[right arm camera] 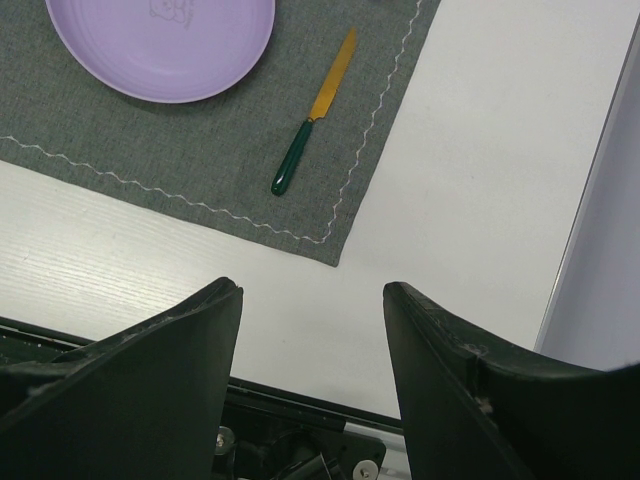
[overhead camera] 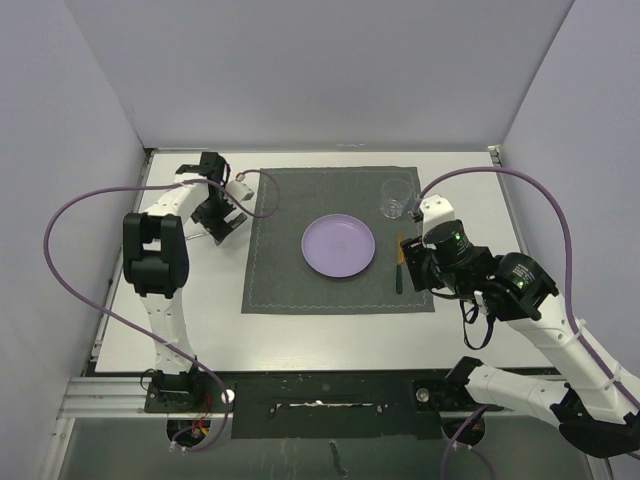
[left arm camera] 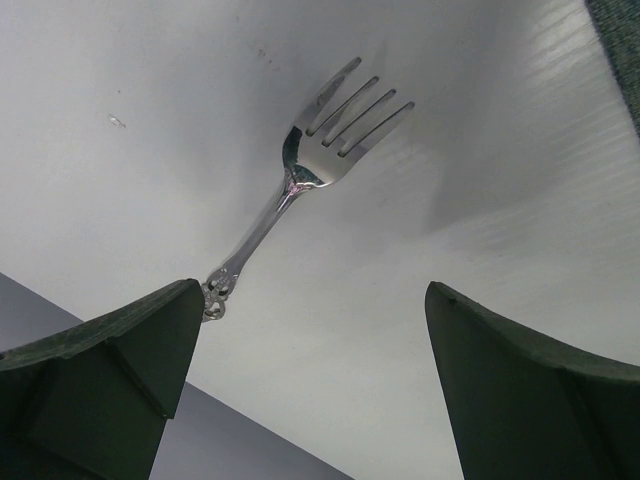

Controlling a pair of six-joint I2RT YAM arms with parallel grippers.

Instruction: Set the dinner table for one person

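Note:
A silver fork [left arm camera: 310, 160] lies on the white table left of the grey placemat [overhead camera: 280, 290]. My left gripper hangs open just over it, fingers either side of its handle end, partly covering it in the top view. A purple plate [overhead camera: 338, 244] sits mid-mat. A knife with green handle and gold blade [right arm camera: 293, 158] lies to its right, and a clear glass [overhead camera: 396, 197] stands behind the knife. My right gripper is open above the table near the mat's front right corner, holding nothing.
Walls border the table [overhead camera: 340, 345] at the back and both sides. Bare table shows along the front and around the mat's right edge; the mat's left part is clear.

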